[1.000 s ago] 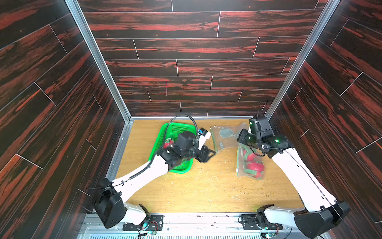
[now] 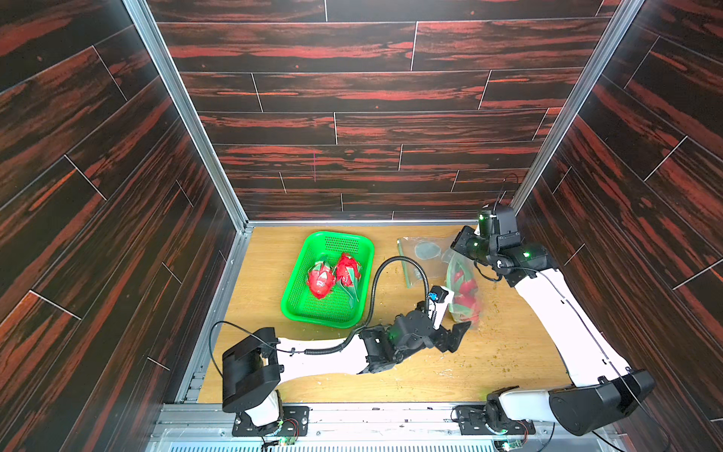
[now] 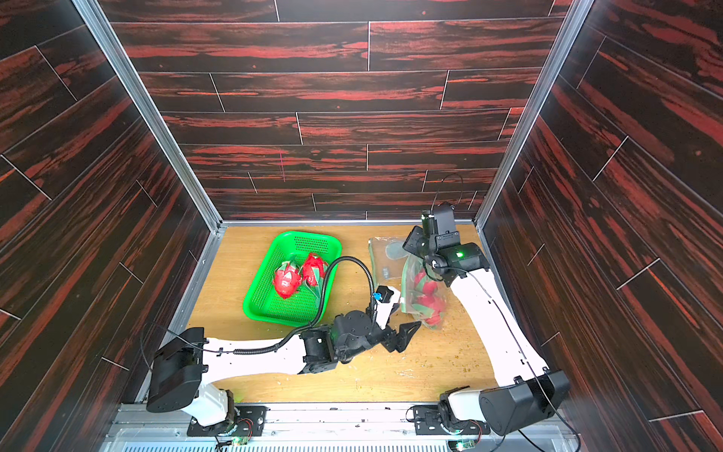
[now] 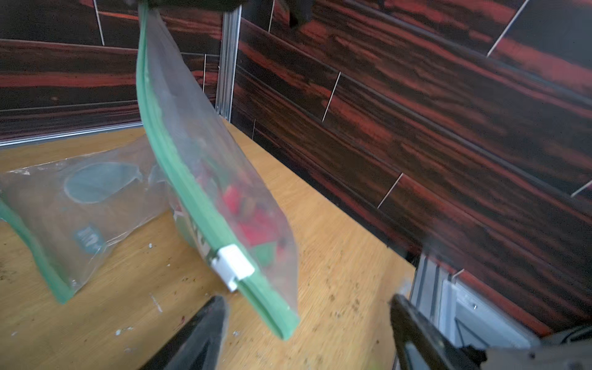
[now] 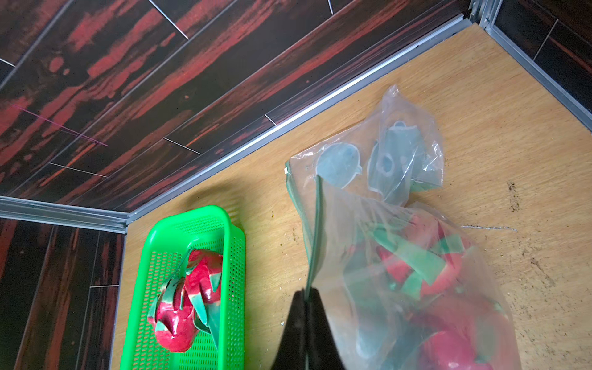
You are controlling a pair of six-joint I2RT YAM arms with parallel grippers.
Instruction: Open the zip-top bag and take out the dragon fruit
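The clear zip top bag with a green seal hangs from my right gripper, whose fingers pinch the seal edge. Red dragon fruit with green leaves show through its plastic. A white slider sits near the lower end of the seal in the left wrist view. My left gripper stands open just short of that end, its fingers wide apart with nothing gripped. From above, the left gripper is close beside the bag's near end. Whether the seal is parted cannot be told.
A green basket with two dragon fruit stands on the left. A flat, empty-looking second bag lies behind, toward the back wall. The front right of the table is bare.
My left gripper has swung from over the basket rightward and nearer to the hanging bag, staying open. The right gripper has risen slightly, still pinching the seal, and the bag has turned.
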